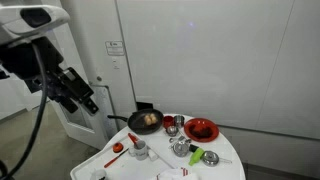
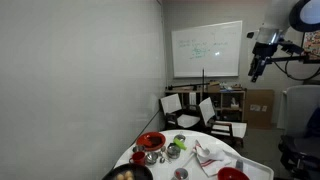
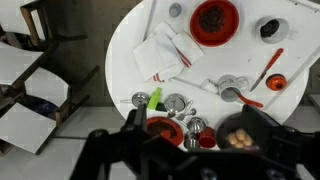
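Observation:
High above a round white table [image 3: 120, 55] my gripper is open, its fingers spread wide with nothing between them. It hangs far off the tabletop at upper right in exterior view 2 and looms at the left in exterior view 1. A black pan [image 1: 148, 121] holds several brownish pieces. Near it are a red cup [image 3: 207, 138] and a red plate [image 1: 201, 130] with dark contents. A red bowl [image 3: 213, 20] with dark bits lies across the table, beside a white cloth [image 3: 165, 50]. A grey pot [image 3: 232, 88] stands between the bowl and the pan.
Small metal pots and lids [image 3: 175, 102] cluster by a green-handled utensil [image 3: 154, 98]. A tomato [image 3: 277, 82] and a white cup [image 3: 268, 28] lie to one side. Chairs [image 2: 172, 102] stand beyond the table; a white wall [image 1: 215, 60] rises behind it.

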